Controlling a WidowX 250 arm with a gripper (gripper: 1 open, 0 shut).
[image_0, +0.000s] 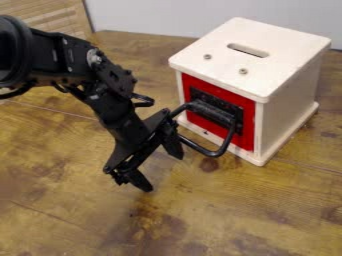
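Observation:
My black gripper (160, 164) is open, its two fingers pointing down over the wooden table, left of and in front of a white box (283, 100) with a red front (191, 121). A black U-shaped handle (222, 150) sticks out from a dark panel on that front, its near part reaching close to my upper finger. I cannot tell whether they touch. Nothing shows between the fingertips.
The wooden table (254, 215) is clear in front of the box and below the gripper. A wall stands behind, with a light wooden board (47, 18) at the upper left.

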